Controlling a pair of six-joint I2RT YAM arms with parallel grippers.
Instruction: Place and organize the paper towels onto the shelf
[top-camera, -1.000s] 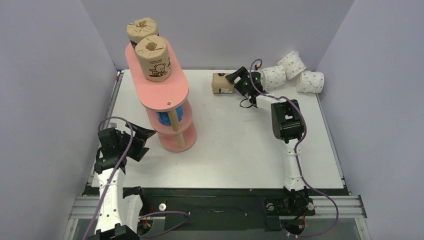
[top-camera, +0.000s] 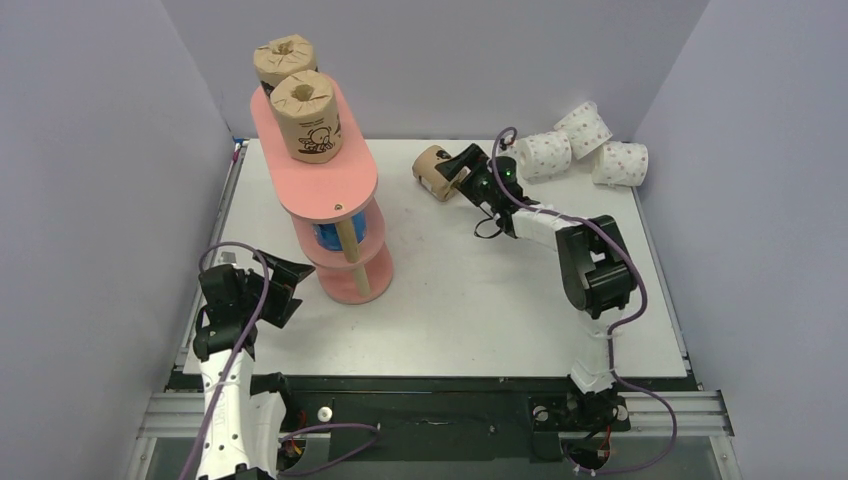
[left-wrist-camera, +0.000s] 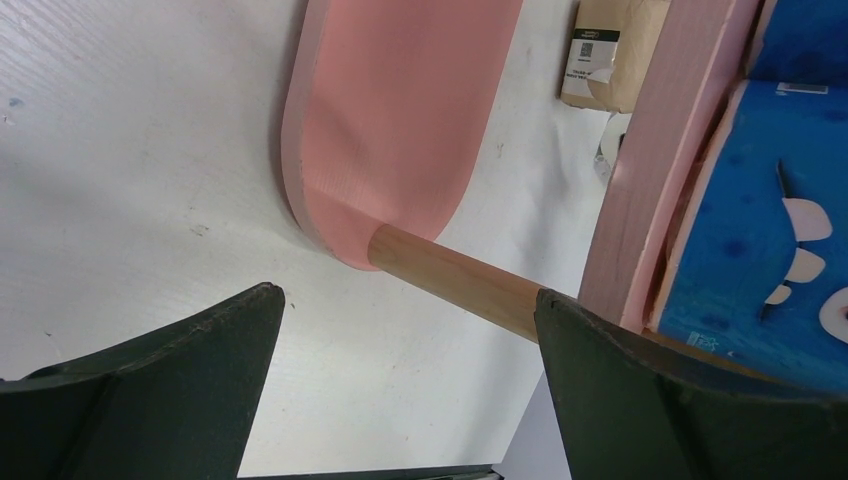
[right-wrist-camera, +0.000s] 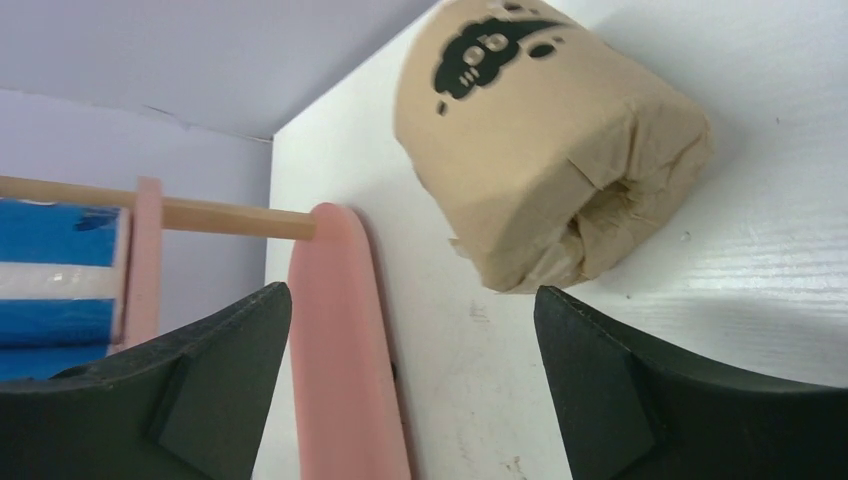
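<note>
A brown paper-wrapped roll (top-camera: 432, 172) lies on its side on the table, right of the pink shelf (top-camera: 318, 187). Close to its right end is my right gripper (top-camera: 455, 172), open. In the right wrist view the roll (right-wrist-camera: 540, 140) shows ahead of the fingers (right-wrist-camera: 610, 370), its hollow end facing me, with nothing between them. Two more brown rolls (top-camera: 308, 125) stand upright on the shelf's top board. My left gripper (top-camera: 300, 290) is open and empty beside the shelf's near left side; in the left wrist view a wooden post (left-wrist-camera: 455, 280) lies beyond its fingers.
Several white patterned rolls (top-camera: 545, 155) lie in the back right corner, behind the right gripper. Blue packages (left-wrist-camera: 760, 220) fill the shelf's middle level. The table's centre and front (top-camera: 460, 310) are clear. Grey walls close in on the sides.
The brown roll has turned askew and shifted slightly. The right gripper went a little to the left and toward the table's front. The left arm barely moved.
</note>
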